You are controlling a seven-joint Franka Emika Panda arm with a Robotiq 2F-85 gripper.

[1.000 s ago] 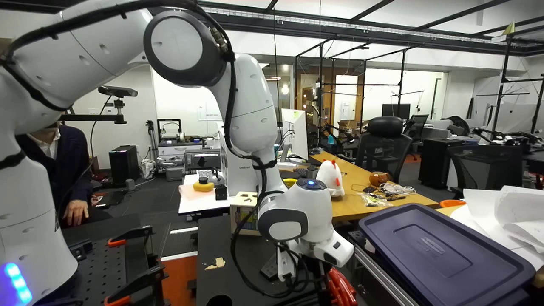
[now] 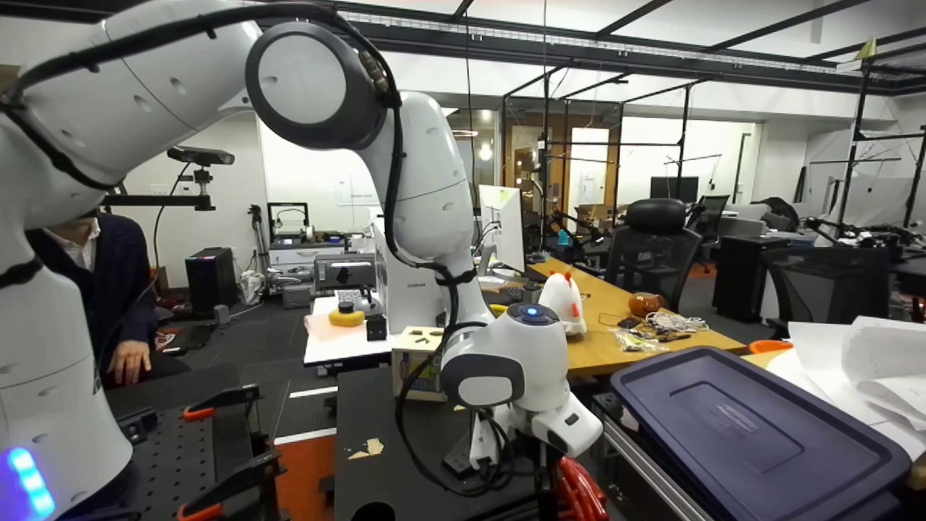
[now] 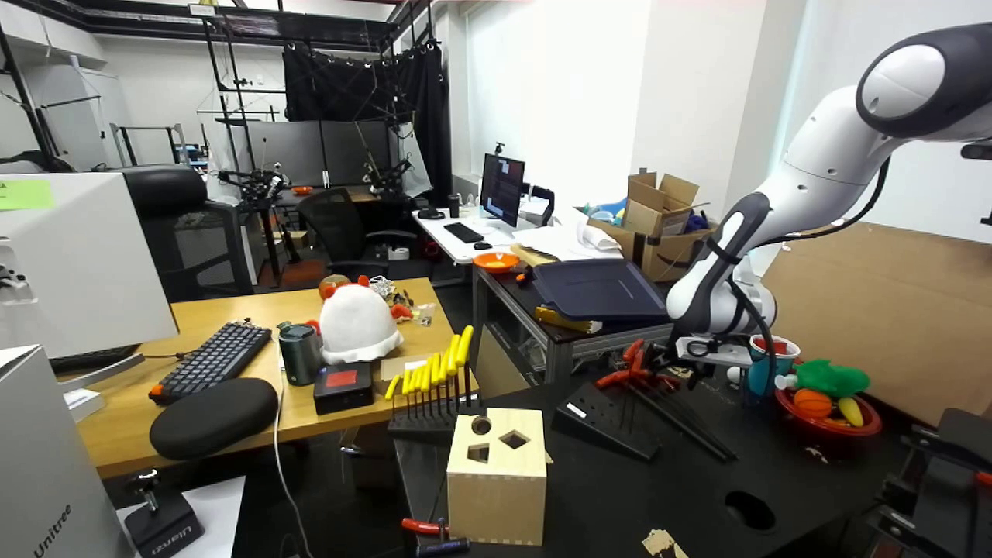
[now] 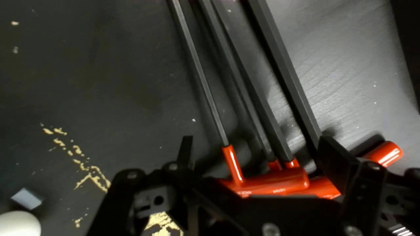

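Observation:
Several hex keys with red T-handles [image 3: 636, 370] lie on the black table, grouped together. In the wrist view their dark shafts run toward the top, and one red handle [image 4: 275, 181] spans the space between my fingers. My gripper is open over the handles, one finger [image 4: 186, 151] to their left and the other [image 4: 334, 157] close by the rightmost thick shaft [image 4: 289, 72]. Whether either finger touches a handle is hard to tell. In exterior view 1 the fingers are mostly hidden, with the red handles [image 2: 579, 493] just right of them.
A black holder [image 3: 604, 418] stands beside the hex keys, and a wooden shape box [image 3: 497, 479] is nearer the camera. A red bowl [image 3: 828, 423] of toy produce and a cup [image 3: 773, 363] stand close to the arm. Yellow-handled keys [image 3: 437, 372] stand in a rack.
The arm's wrist has shifted very slightly right and up in exterior view 1. The red handles there look unmoved.

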